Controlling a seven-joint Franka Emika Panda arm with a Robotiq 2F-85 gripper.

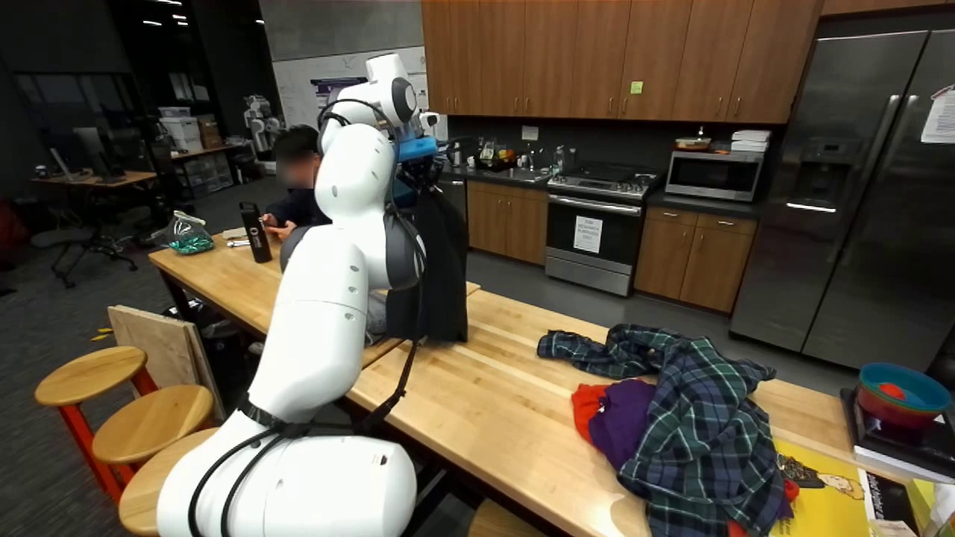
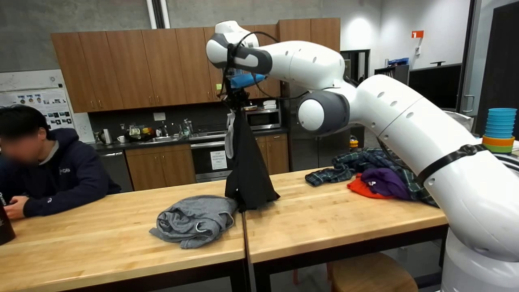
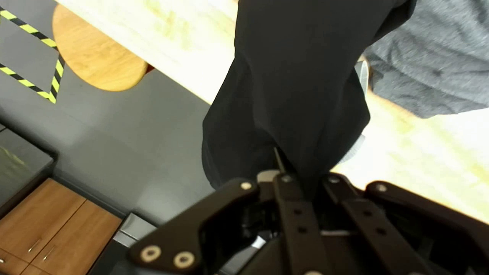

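My gripper (image 2: 236, 103) is shut on a black garment (image 2: 249, 168) high above the table. The garment hangs down in long folds, its lower end at the tabletop by the seam between two tables. In the wrist view the black cloth (image 3: 298, 87) runs out from between the fingers and covers much of the view. A pale strip (image 2: 229, 136) hangs beside the black cloth; what it belongs to I cannot tell. Left of the hanging cloth in exterior view 2, a grey garment (image 2: 194, 221) lies bunched on the table.
A pile with a plaid shirt (image 1: 707, 421), a purple cloth (image 1: 624, 421) and a red cloth (image 1: 586, 407) lies on the right table. Bowls (image 1: 904, 398) stand beyond it. A person (image 2: 43, 165) sits at the left table near a black bottle (image 1: 255, 234). The tabletop between (image 1: 501, 376) is bare.
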